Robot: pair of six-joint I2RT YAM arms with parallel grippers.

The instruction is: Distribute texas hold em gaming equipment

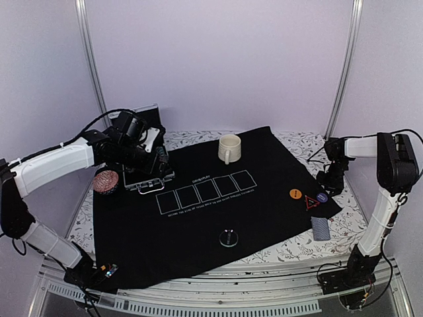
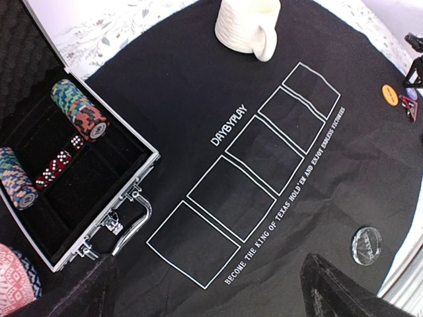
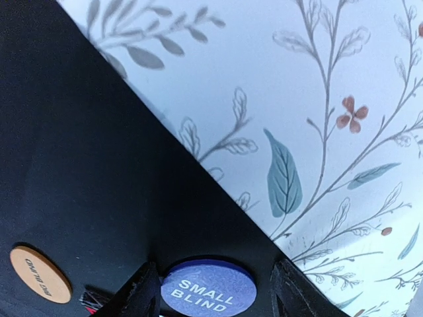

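Note:
The purple small blind disc (image 3: 209,289) lies flat on the black mat, and in the right wrist view it appears between the parted fingers of my right gripper. Beside it are an orange big blind disc (image 3: 41,274) and a red-edged black triangle (image 1: 312,203). A clear round button (image 2: 366,246) rests near the mat's front. My left gripper is open and empty above the mat, by the metal case (image 2: 99,224). Inside the case are two stacks of chips (image 2: 79,110) and several red dice (image 2: 53,169).
A cream mug (image 1: 229,148) stands at the back of the mat. A deck of cards (image 1: 320,228) lies on the floral cloth at the front right. The red patterned bowl (image 1: 106,182) sits left of the case. The mat's front middle is mostly clear.

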